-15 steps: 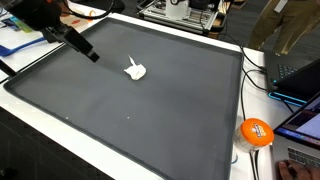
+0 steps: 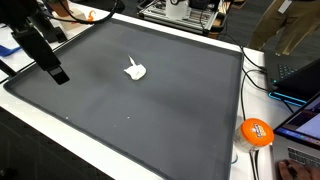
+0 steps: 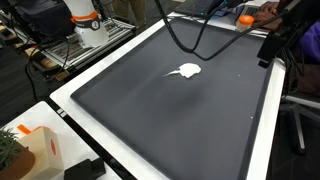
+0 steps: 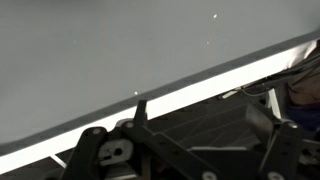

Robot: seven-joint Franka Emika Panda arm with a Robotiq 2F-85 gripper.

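Note:
A small white crumpled item, perhaps cloth or paper [image 2: 136, 72] rests on the grey tabletop [image 2: 165, 115], and a thin pale part sticks out from it. In exterior view 2 the white item [image 3: 189, 70] lies on the far half of the table. My gripper is open over the table's white edge, with its dark fingers wide apart and nothing between them. Exterior view 1 has the gripper [image 2: 60, 78] at the left side, well apart from the white item. The wrist view does not show that item.
An orange-lidded container [image 2: 254, 133] and a laptop [image 2: 296, 82] are off the table at the right. A potted plant [image 3: 12, 152] stands outside the near left edge. Most of the tabletop is bare.
In exterior view 1 my gripper has moved left and toward the near edge, away from the white item. The item itself has stayed in place.

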